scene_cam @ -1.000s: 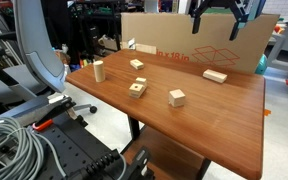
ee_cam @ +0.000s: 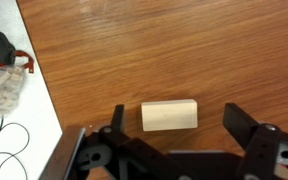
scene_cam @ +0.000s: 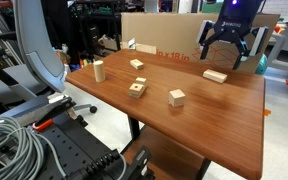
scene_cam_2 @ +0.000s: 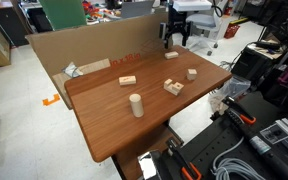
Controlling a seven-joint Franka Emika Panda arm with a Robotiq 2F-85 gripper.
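Observation:
A pale rectangular block (scene_cam: 215, 75) lies flat near the back right of the wooden table. My gripper (scene_cam: 227, 56) hangs above it, open, with a gap between its fingertips and the block. In the wrist view the same block (ee_cam: 169, 115) shows between the two spread fingers, touching neither. Exterior view 2 has the gripper (scene_cam_2: 178, 43) over that block (scene_cam_2: 172, 55) at the table's far end.
On the table also stand a pale cube (scene_cam: 176, 98), a small group of blocks (scene_cam: 137, 89), an upright cylinder (scene_cam: 99, 71) and another block (scene_cam_2: 127, 79). Cardboard (scene_cam: 164, 35) rises behind the back edge. The front right of the table is bare.
The gripper has come down from higher up towards the block, and a little to the right in exterior view 1. The objects on the table have not moved.

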